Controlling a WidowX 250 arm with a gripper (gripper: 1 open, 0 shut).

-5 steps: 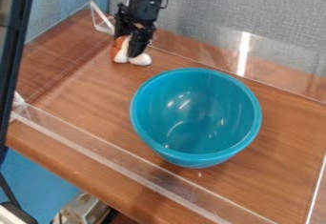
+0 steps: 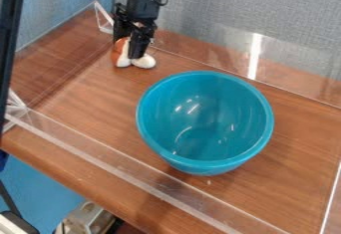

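A small soft toy, orange and white, lies at the back left of the wooden surface. My black gripper reaches down over it from the top of the view, its fingers at the toy. Whether they hold it cannot be told, as the dark fingers hide part of it.
A large empty turquoise bowl fills the right middle of the wooden surface. Clear low walls edge the surface, with grey padded walls behind. The left and front middle are free.
The gripper has shifted slightly to the left over the toy; the bowl is unmoved.
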